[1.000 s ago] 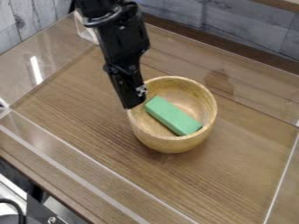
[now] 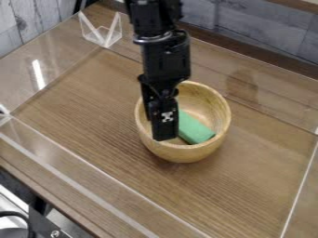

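Observation:
My black gripper (image 2: 162, 122) points down into a round wooden bowl (image 2: 195, 152) a little right of the middle of the table. Its fingers are at the bowl's left part, just left of a green block (image 2: 196, 130) that lies inside. Part of the block is hidden behind the gripper. Whether anything is between the fingers, and how far apart they stand, is hard to make out.
The wooden tabletop (image 2: 74, 130) is clear around the bowl on the left, front and right. A small clear plastic piece shows at the far left edge. A cable lies at the bottom left corner.
The gripper has swung to a more upright pose and moved rightward over the bowl, now covering part of the green block.

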